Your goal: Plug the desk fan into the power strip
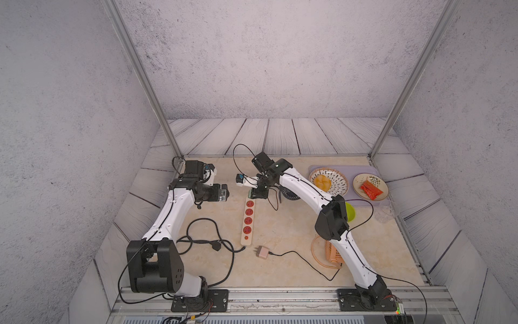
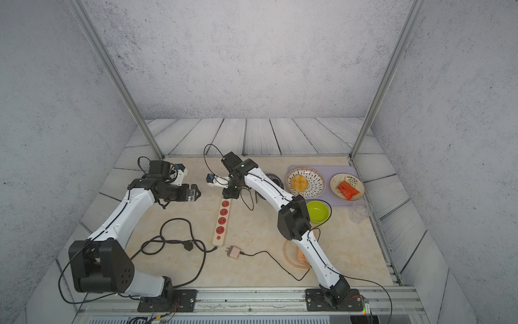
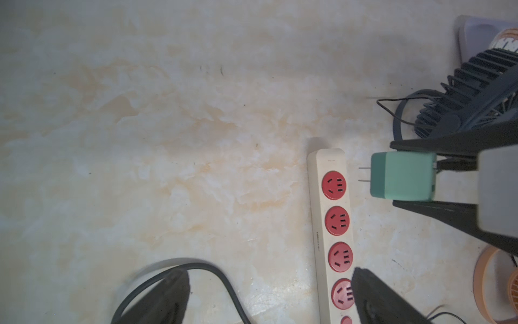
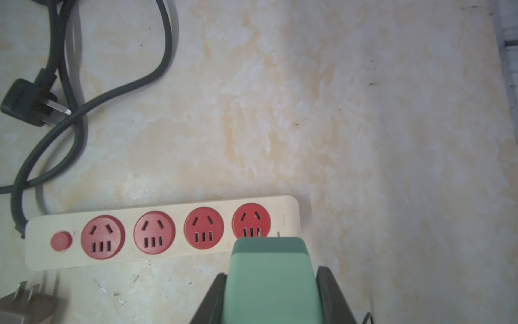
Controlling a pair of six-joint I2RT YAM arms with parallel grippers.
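Note:
A mint green plug adapter (image 3: 402,175) with two prongs is held in my right gripper, shut on it, above the back end of the white power strip (image 1: 248,221). In the left wrist view its prongs point sideways, near the top red socket (image 3: 334,184). A dark desk fan (image 3: 464,94) lies to the right of the right gripper, with a thin black cable beside it. My left gripper (image 1: 221,192) stands open to the left of the strip, over bare table, with nothing between its fingers.
An orange fan (image 1: 334,253) and pink adapter (image 1: 263,252) lie in front. A black cord (image 1: 232,264) loops at left. A lilac tray (image 2: 334,168) with plates and a green bowl (image 2: 318,211) are at right.

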